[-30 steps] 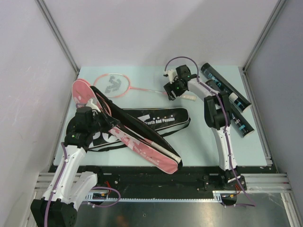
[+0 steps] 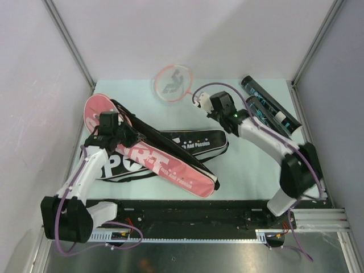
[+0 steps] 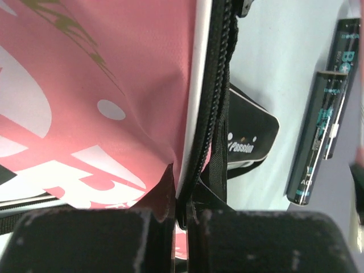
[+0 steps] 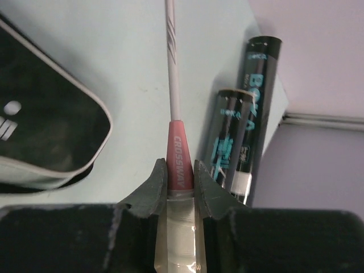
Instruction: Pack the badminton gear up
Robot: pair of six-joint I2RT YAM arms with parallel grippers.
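Note:
The long pink bag (image 2: 182, 173) lies diagonally, partly over a black bag (image 2: 199, 142). My left gripper (image 2: 132, 138) is at its upper left part, shut on the zippered edge (image 3: 196, 131). A pink-rimmed racket (image 2: 172, 83) is held above the back of the table, its head pointing to the back left. Around its red cone (image 4: 180, 153), at the top of the pale handle (image 4: 182, 233), my right gripper is closed from both sides. In the top view the handle is hidden by the right arm.
Two dark shuttlecock tubes, a longer one (image 4: 261, 79) and a shorter one (image 4: 230, 133), lie side by side at the right, partly under the right arm. Bare table (image 2: 250, 176) shows at front right and at the back left.
My right gripper has lifted the racket; its head has swung right and toward the back wall. The left arm has shifted slightly, and the pink bag's opening looks narrower.

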